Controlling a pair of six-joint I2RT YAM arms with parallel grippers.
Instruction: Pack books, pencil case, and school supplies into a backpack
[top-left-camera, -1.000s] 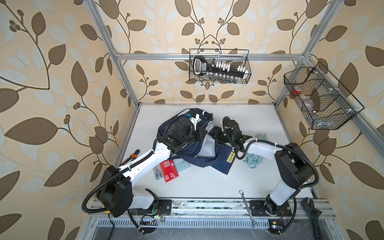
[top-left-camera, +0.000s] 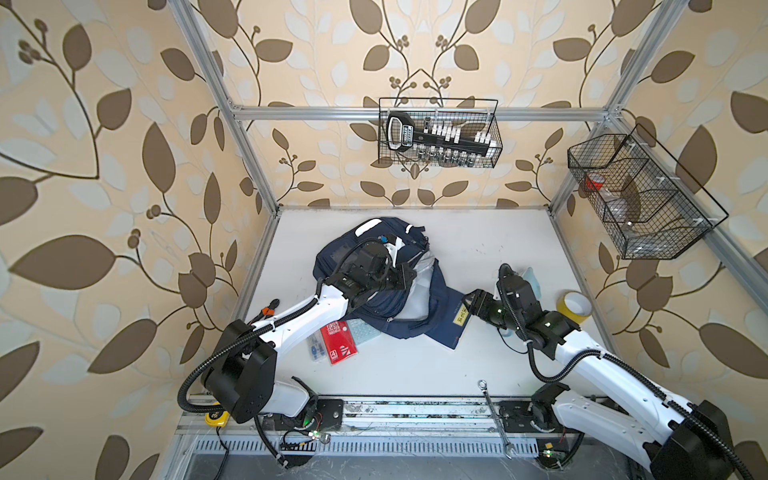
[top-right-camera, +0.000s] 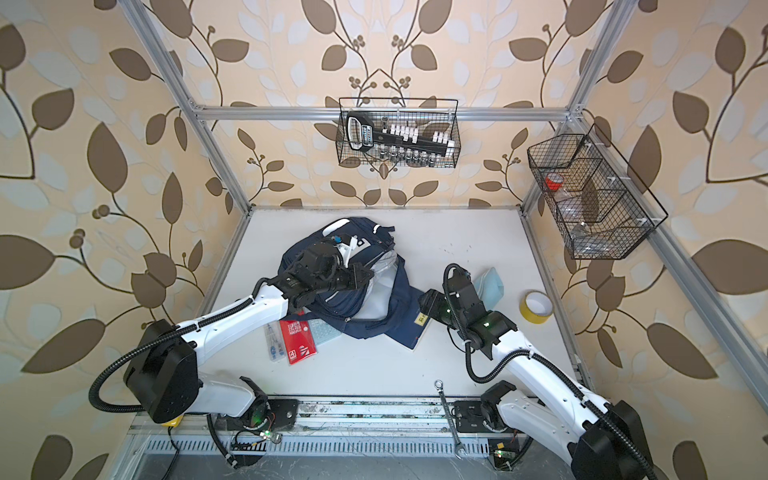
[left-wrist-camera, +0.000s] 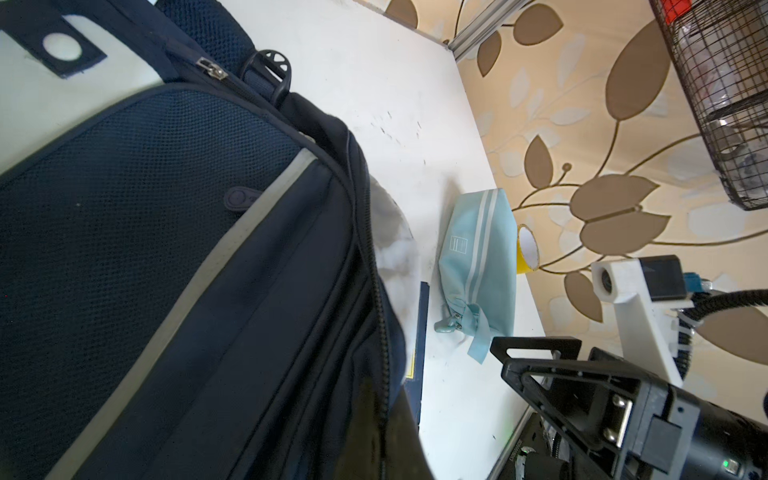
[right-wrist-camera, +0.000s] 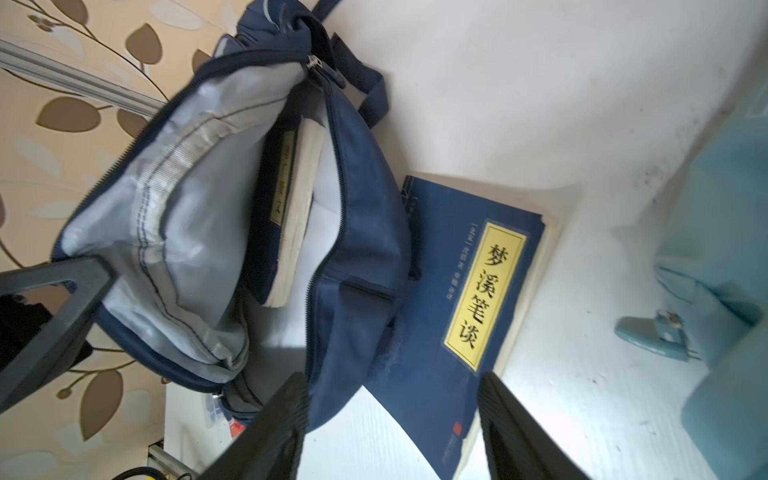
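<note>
The navy backpack lies on the table with its grey-lined mouth held apart. My left gripper is shut on the zipped edge of that mouth, a thin strip of fabric between its fingers. Inside the bag, in the right wrist view, stands a dark book. A second navy book with a yellow label lies flat, its left part under the bag's flap. My right gripper is open above this book's lower part, holding nothing. A light-blue pencil case rests to the right.
A red packet, a pale blue item and a small clear packet lie in front of the bag. Yellow tape sits at the right edge, a wrench at the front. The back right of the table is free.
My right gripper has withdrawn from the backpack's mouth, going right and toward the front to the labelled book. The left gripper stays at the bag's edge, having shifted only slightly.
</note>
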